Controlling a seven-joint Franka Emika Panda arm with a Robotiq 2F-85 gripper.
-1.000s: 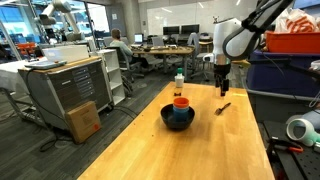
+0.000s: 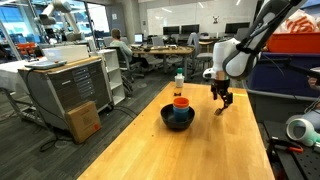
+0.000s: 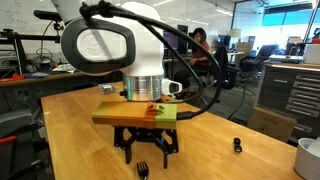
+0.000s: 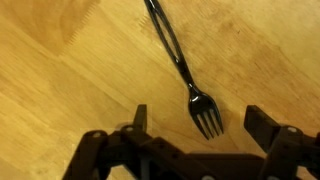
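A black fork lies flat on the wooden table, and in the wrist view its tines point toward my gripper. The fingers stand open, one finger on either side of the fork's head, with nothing held. In exterior view 2 the gripper hangs over the table, and part of the fork shows beneath it. From exterior view 1 the fork is small, just below the gripper.
A black bowl stands left of the fork, with a stacked red and blue cup at it. Farther back is a white bottle. The front of the table is clear.
Over the last second my arm has come forward and lower, bringing the gripper closer above the fork. The fork, bowl and cup have stayed in place.
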